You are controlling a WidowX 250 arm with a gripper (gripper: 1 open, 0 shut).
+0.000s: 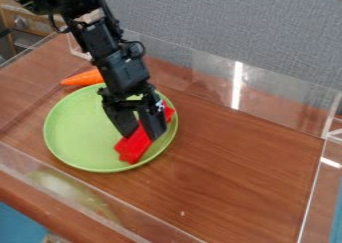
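Observation:
A green plate (78, 137) sits on the wooden table at the left. On its right part lies a red elongated object (134, 147), partly hidden by my black gripper (142, 125), which is down over it, open, with its fingers around or just above the middle. Whether they touch it cannot be seen. An orange carrot (83, 79) lies behind the plate, partly hidden by the arm.
The wooden table (247, 177) is clear to the right of the plate. Transparent low walls (267, 102) run along its edges, with a grey wall behind.

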